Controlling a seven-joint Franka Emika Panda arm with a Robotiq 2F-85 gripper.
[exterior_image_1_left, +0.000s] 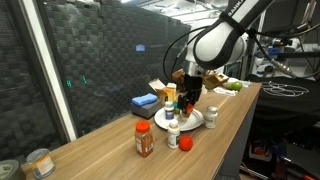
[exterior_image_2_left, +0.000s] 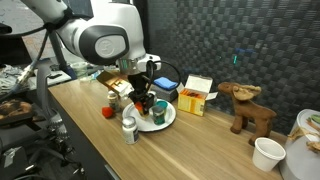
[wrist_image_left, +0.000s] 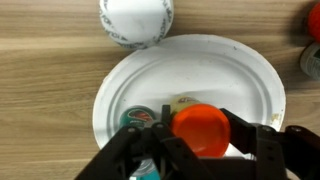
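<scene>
My gripper is shut on an orange-capped bottle (wrist_image_left: 202, 130), seen from above in the wrist view with its cap between the fingers. The bottle is over the white plate (wrist_image_left: 115, 85); whether its base touches the plate cannot be told. In exterior view 1 the gripper (exterior_image_1_left: 188, 103) is low over the plate (exterior_image_1_left: 157, 118), with the orange cap (exterior_image_1_left: 190, 109) showing below it. A jar with a teal band (exterior_image_2_left: 158, 113) stands on the plate beside the bottle. My arm partly hides the bottle in both exterior views.
In front of the plate are a white-topped shaker (exterior_image_1_left: 173, 134), a red round item (exterior_image_1_left: 186, 143) and an orange-lidded spice jar (exterior_image_1_left: 144, 138). A silver-lidded jar (exterior_image_1_left: 210, 117) stands to the right. Behind are a yellow box (exterior_image_2_left: 196, 95) and a brown toy animal (exterior_image_2_left: 253, 108).
</scene>
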